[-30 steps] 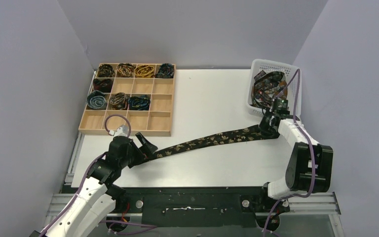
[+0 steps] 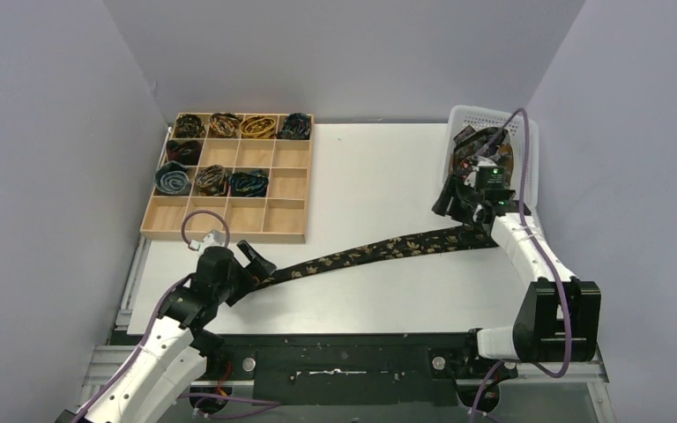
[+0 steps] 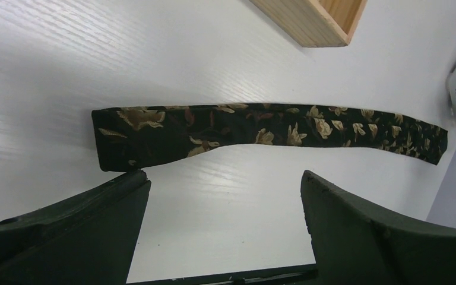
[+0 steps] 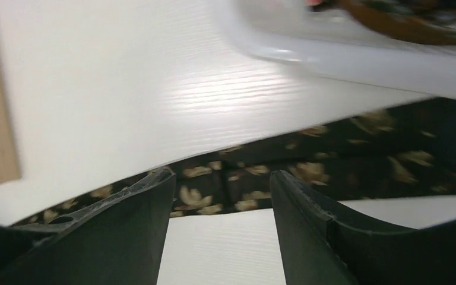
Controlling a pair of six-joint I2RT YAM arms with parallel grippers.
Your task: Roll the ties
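A long black tie with tan flowers [image 2: 370, 252] lies flat across the white table, slightly diagonal; the left wrist view shows the same tie [image 3: 297, 126] from end to end. My left gripper [image 2: 251, 269] is open above the tie's left end, nothing between its fingers. My right gripper [image 2: 450, 198] is raised over the tie's right part near the basket, fingers apart with nothing held; the right wrist view is blurred and shows the tie [image 4: 344, 172] beneath them.
A wooden divided box [image 2: 286, 216] at back left holds several rolled ties, with some compartments empty. A white basket [image 2: 457, 119] at back right holds crumpled ties. Apart from the tie, the table's middle and front are clear.
My right gripper has lifted and moved left and toward the back, away from the tie's right end. The left arm has shifted very slightly. The tie looks nearly unchanged.
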